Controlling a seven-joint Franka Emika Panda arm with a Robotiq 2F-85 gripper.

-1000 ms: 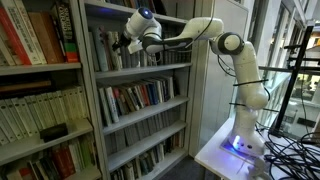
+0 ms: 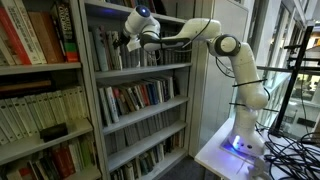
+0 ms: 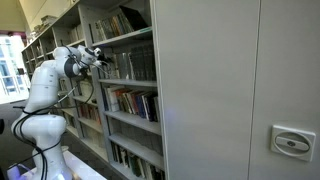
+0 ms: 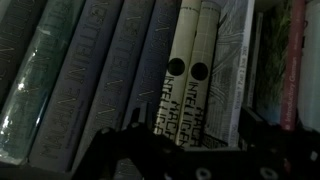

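A row of books fills the upper shelf before my gripper. Two pale books (image 4: 188, 75) with black dots on their spines lean side by side near the middle of the wrist view. Left of them stand several dark grey books (image 4: 98, 75) with light lettering, and a lighter patterned volume (image 4: 232, 65) is on their right. My dark fingers (image 4: 258, 135) are parted at the bottom of that view, the pale spines showing across the gap. Whether the fingertips touch any book is too dark to tell. Exterior view 1 has the arm's end (image 2: 140, 22) up against this shelf.
More books (image 2: 143, 97) line the shelf below. A bookcase upright (image 2: 91, 75) stands just left of the arm's end. The white table (image 2: 222, 158) at the arm's base is largely bare, with loose cables (image 2: 290, 155) beside it.
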